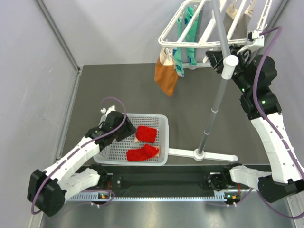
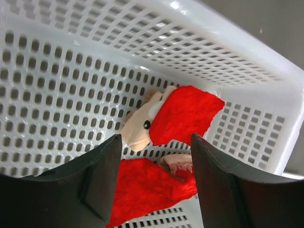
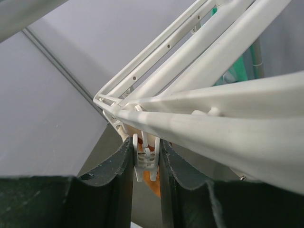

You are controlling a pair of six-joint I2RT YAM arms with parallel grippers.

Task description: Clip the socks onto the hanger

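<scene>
Two red socks with beige patterned ends lie in the grey perforated basket (image 1: 163, 123). The upper sock (image 2: 187, 114) sits just beyond the fingertips in the left wrist view, and the lower sock (image 1: 140, 154) is partly behind my left fingers. Over the basket's left part, my left gripper is open, with nothing between its fingers. My right gripper is shut on a white clip (image 3: 146, 164) under the white hanger frame (image 3: 156, 110). Part of an orange sock (image 1: 167, 78) shows behind that clip; in the top view it hangs from the frame.
Teal socks (image 1: 191, 31) and grey-beige socks (image 1: 238, 23) also hang from the frame. The hanger's pole (image 1: 214, 107) and white foot (image 1: 180, 152) stand right of the basket. The dark table (image 1: 114, 85) is bare behind the basket.
</scene>
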